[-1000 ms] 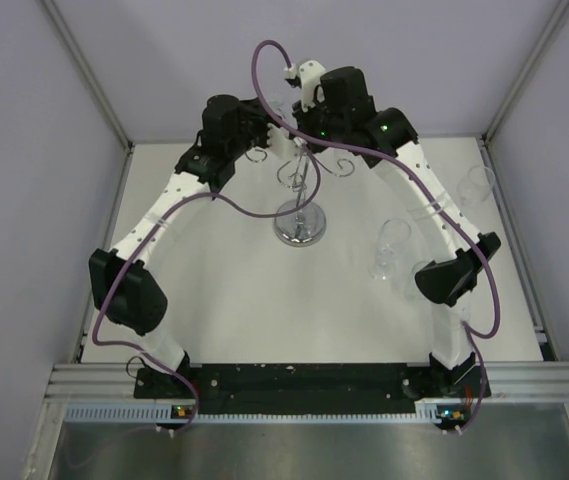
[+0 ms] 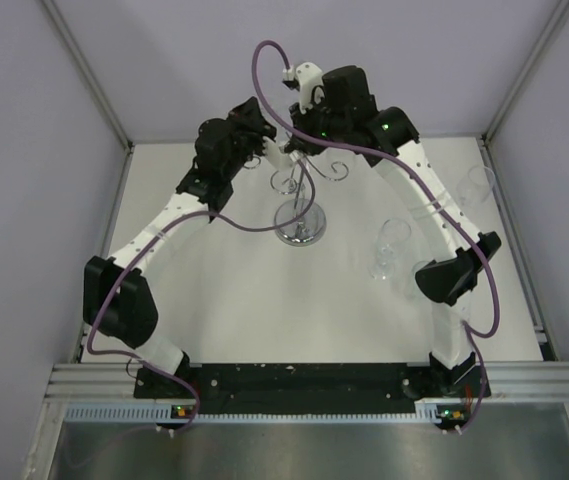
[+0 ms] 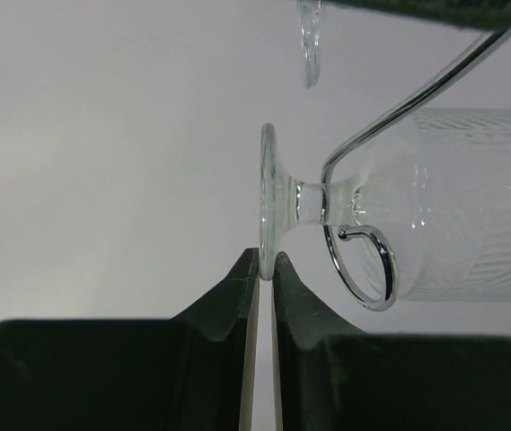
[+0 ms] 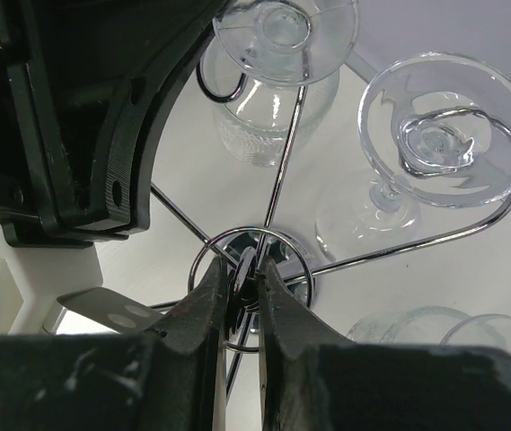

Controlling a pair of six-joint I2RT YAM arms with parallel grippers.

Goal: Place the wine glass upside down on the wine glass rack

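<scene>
In the left wrist view the wine glass [image 3: 480,206] appears sideways, its short stem lying in a curled wire hook [image 3: 383,260] of the rack. My left gripper has its fingertips close on either side of the foot's edge; whether they grip it is unclear. From the right wrist view, a glass foot [image 4: 282,40] shows beside the left arm, bowl downward at a rack hook. My right gripper is shut on the metal loop at the rack's top. The rack's round chrome base [image 2: 300,226] stands on the table.
Another glass [image 4: 448,135] hangs upside down on a neighbouring hook. Several clear glasses [image 2: 392,245] are on the right of the table. Bare table [image 2: 244,320] lies in front of the rack.
My left arm has shifted slightly toward the front left, its wrist now a little lower in the top view. The right arm has shifted very slightly toward the front left; the rack is nearly unmoved.
</scene>
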